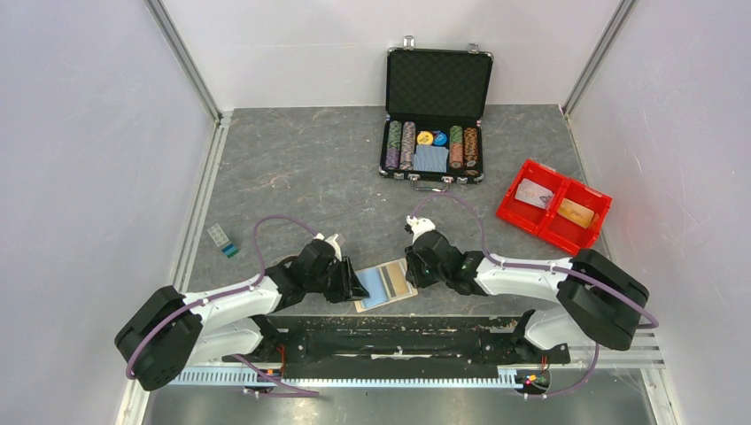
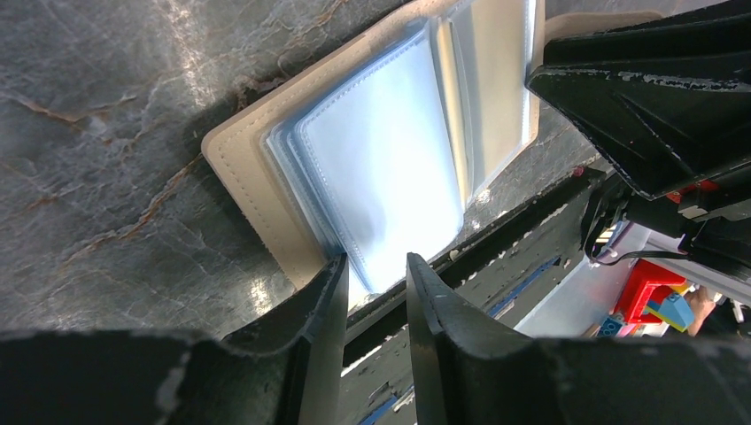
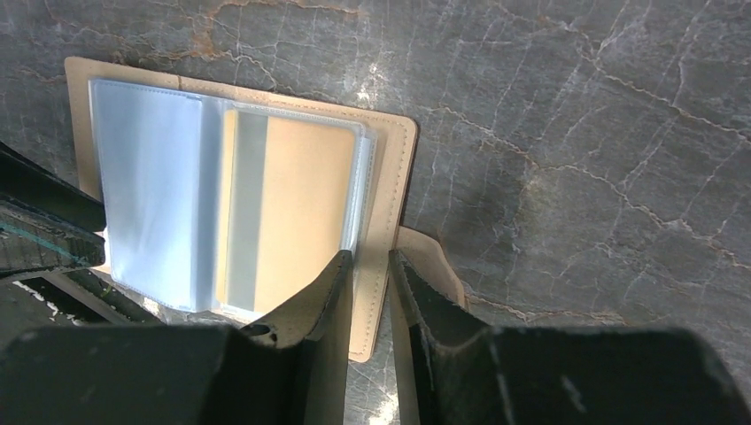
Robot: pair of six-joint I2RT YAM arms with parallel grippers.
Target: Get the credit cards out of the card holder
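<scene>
The card holder [image 1: 387,285] lies unfolded near the table's front edge, between my two grippers. Its tan cover [image 2: 252,142] carries clear sleeves, bluish on the left half [image 3: 146,186] and tan-looking on the right [image 3: 301,177]. Partly open, my left gripper has its fingertips by the lower outer edge of the blue sleeves, a sleeve corner showing in the gap. My right gripper is also partly open, its tips over the right sleeves' outer edge and the cover's border. The right sleeves hold a tan card with a grey stripe.
At the right, a red two-part tray [image 1: 507,212] holds a pale card [image 1: 533,193] and an orange card [image 1: 576,212]. An open chip case [image 1: 431,159] stands at the back. A small grey and blue block [image 1: 222,240] lies far left. Mid-table is clear.
</scene>
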